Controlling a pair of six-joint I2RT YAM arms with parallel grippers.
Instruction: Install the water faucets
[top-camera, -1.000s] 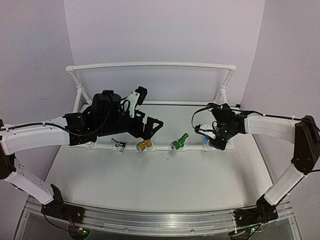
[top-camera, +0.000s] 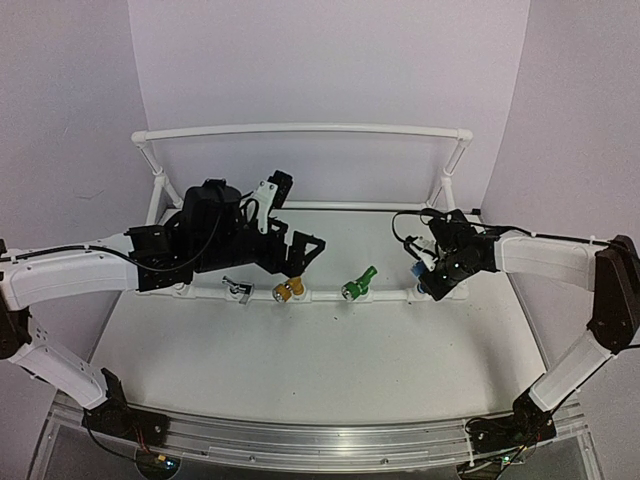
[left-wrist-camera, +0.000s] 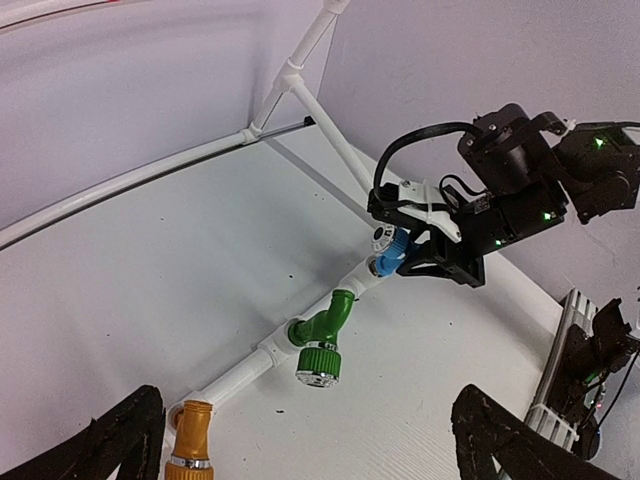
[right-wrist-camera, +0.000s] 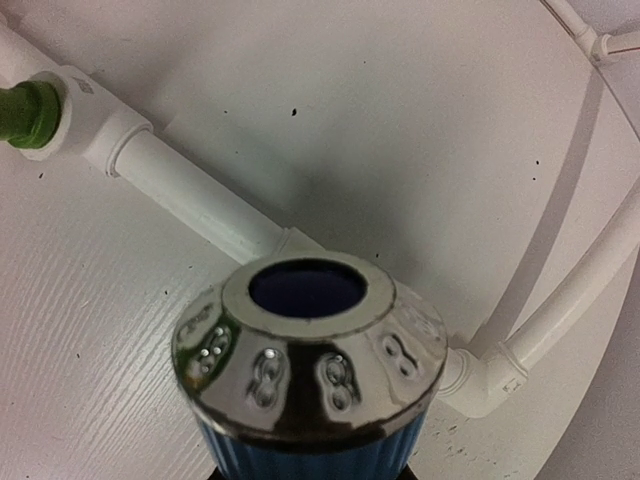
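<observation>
The blue faucet (left-wrist-camera: 394, 247) is at the right end of the white pipe, its blue elbow meeting the pipe in the left wrist view. My right gripper (top-camera: 424, 278) is around it, and the silver-ringed blue head (right-wrist-camera: 310, 370) fills the lower middle of the right wrist view, dark finger edges barely showing at either side. Along the same pipe are the green faucet (top-camera: 359, 284), the orange faucet (top-camera: 288, 289) and a silver faucet (top-camera: 239, 290). Above the orange one hangs my left gripper, fingers wide apart and nothing between them.
The lower white pipe (top-camera: 323, 296) runs across the board, with a white pipe frame (top-camera: 300, 128) rising behind it. Bare white board (top-camera: 300, 360) lies in front, up to the metal rail (top-camera: 320, 437). Walls close in both sides.
My right gripper has shifted slightly right and tilted at the blue faucet. The left arm and the other faucets have stayed put.
</observation>
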